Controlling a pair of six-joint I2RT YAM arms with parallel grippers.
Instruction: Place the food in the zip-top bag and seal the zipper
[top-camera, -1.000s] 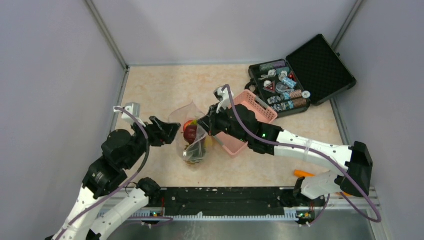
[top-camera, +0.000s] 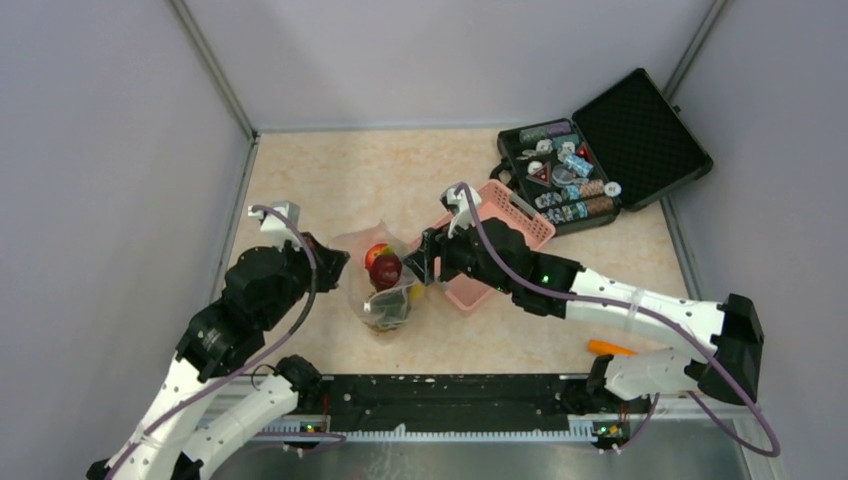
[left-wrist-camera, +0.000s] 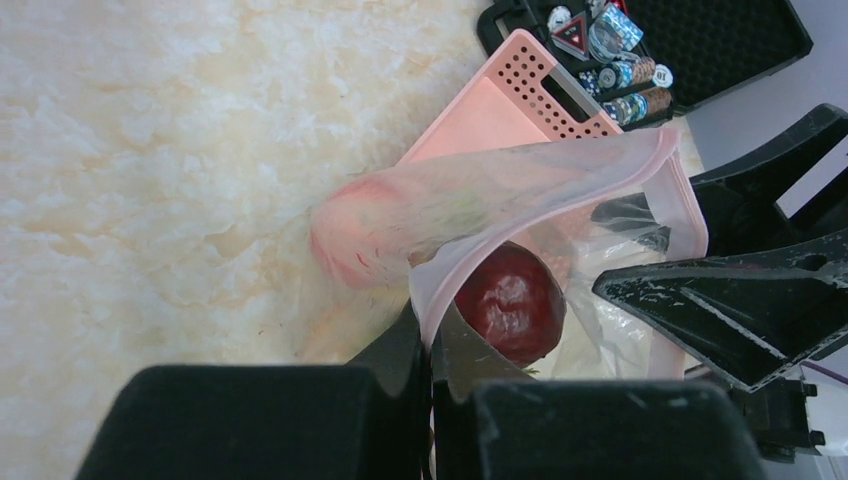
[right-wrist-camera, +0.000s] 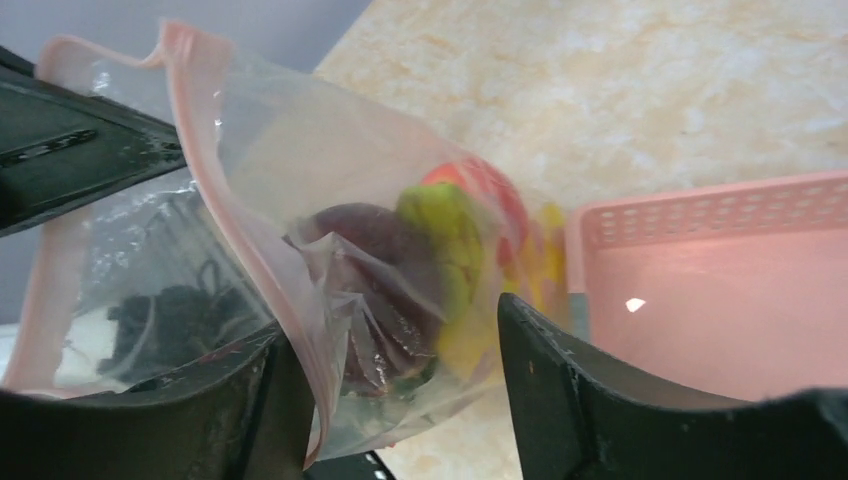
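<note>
The clear zip bag (top-camera: 365, 310) stands mid-table holding food: a dark red fruit (left-wrist-camera: 508, 300), a red-yellow fruit (top-camera: 376, 250) and green and yellow pieces (right-wrist-camera: 445, 250). My left gripper (top-camera: 340, 262) is shut on the bag's pink-edged rim at its left side. My right gripper (top-camera: 425, 260) is open at the bag's right side; in its wrist view the bag's rim passes beside one finger.
A pink basket (top-camera: 520, 210) sits right of the bag, partly under my right arm. An open black case (top-camera: 640, 135) lies at back right, an orange item (top-camera: 605, 348) at front right. The back-left table is clear.
My left gripper has shut on the bag's rim and moved down. My right gripper has opened and moved right; the bag's top has shifted left.
</note>
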